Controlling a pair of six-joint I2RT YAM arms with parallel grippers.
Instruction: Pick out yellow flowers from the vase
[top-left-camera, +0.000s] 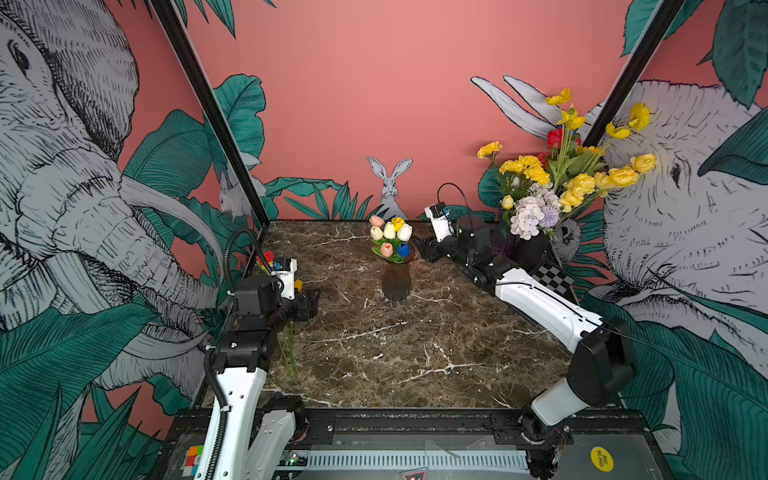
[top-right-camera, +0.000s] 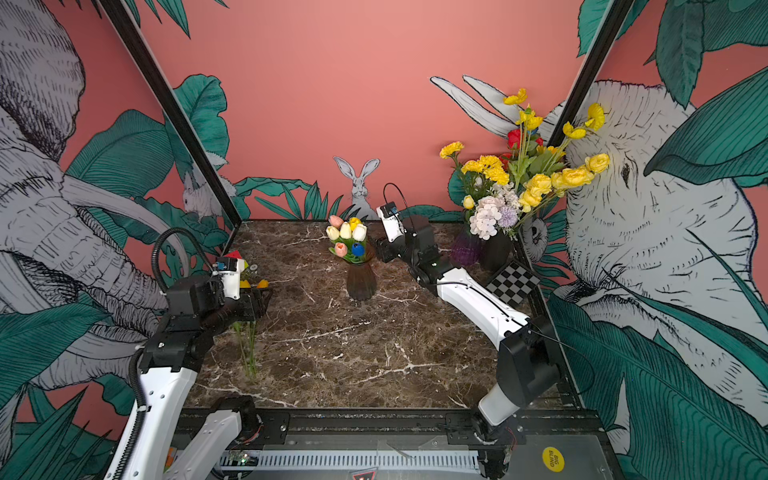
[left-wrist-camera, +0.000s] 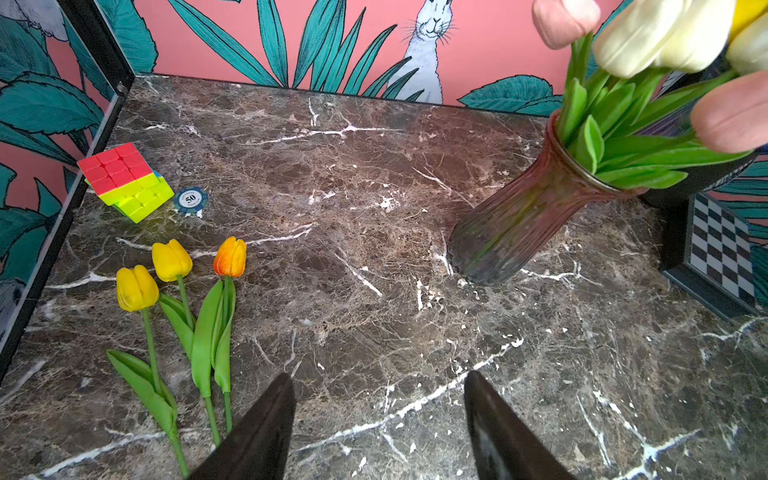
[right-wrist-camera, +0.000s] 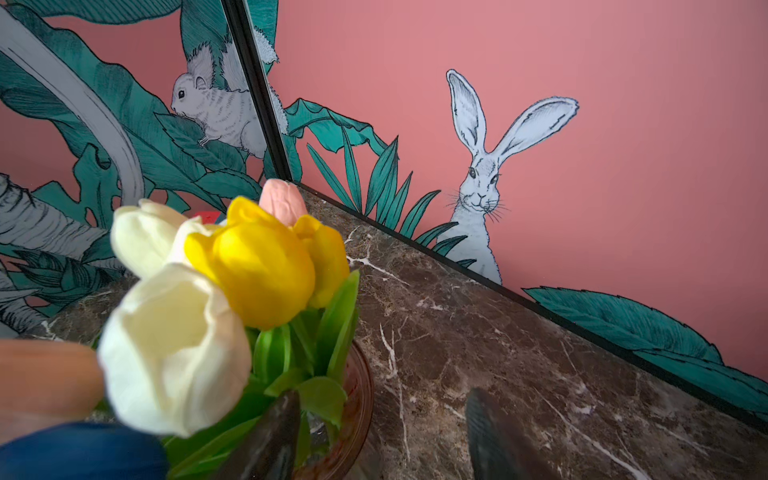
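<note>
A brown glass vase (top-left-camera: 397, 283) stands mid-table with pink, white, blue and yellow tulips. In the right wrist view its yellow tulips (right-wrist-camera: 264, 260) crowd beside white ones, above and left of my right gripper. That gripper is open, close to the vase rim (right-wrist-camera: 361, 416), no stem clearly between its fingers. Three cut tulips lie on the table at left: two yellow tulips (left-wrist-camera: 137, 288) and an orange-yellow tulip (left-wrist-camera: 230, 257). Over the left side hangs my left gripper, its fingers apart with only bare tabletop seen between them.
A cube puzzle (left-wrist-camera: 128, 180) and a blue chip (left-wrist-camera: 190, 200) lie at back left. Large dark vases with a tall mixed bouquet (top-right-camera: 500, 172) and a checkered block (top-right-camera: 513, 284) occupy the right back. The front middle of the table is clear.
</note>
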